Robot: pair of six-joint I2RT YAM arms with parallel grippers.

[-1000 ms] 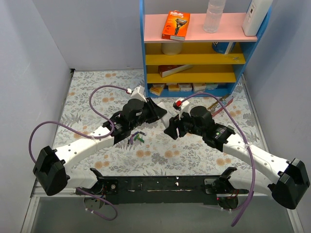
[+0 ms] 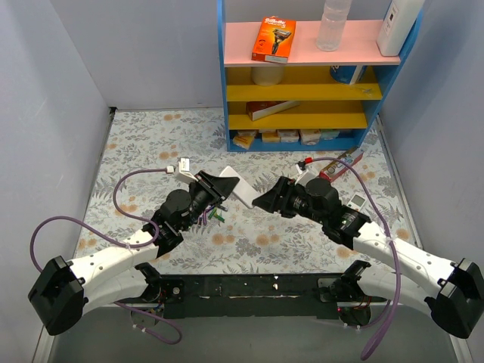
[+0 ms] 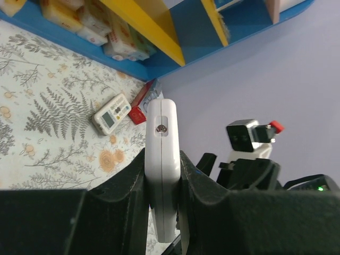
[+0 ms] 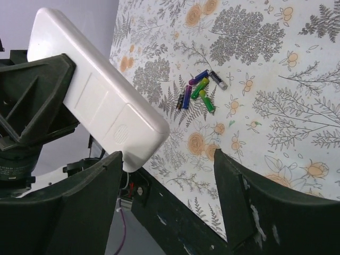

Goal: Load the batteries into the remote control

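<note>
A white remote control (image 2: 240, 189) is in the air, its far end between the fingers of my left gripper, which is shut on it. In the right wrist view the face of the remote (image 4: 101, 87) shows a panel with a small ribbed patch near the free end. My right gripper is part open, nothing clamped in it; its left fingertip (image 4: 114, 161) lies close by the remote's free end, and whether they touch is unclear. On the table below lie several loose batteries, among them a green battery (image 4: 200, 87) and a purple battery (image 4: 187, 96).
A blue shelf with yellow boards (image 2: 302, 91) stands at the back. A white device with a small display (image 3: 112, 113) and a red box (image 3: 143, 101) lie on the table's right side. Patterned table surface (image 2: 249, 249) is bare in front.
My left gripper has shifted left with the remote, and more of the remote now shows between the two grippers. The right gripper has turned and moved slightly toward the front. The batteries look unmoved.
</note>
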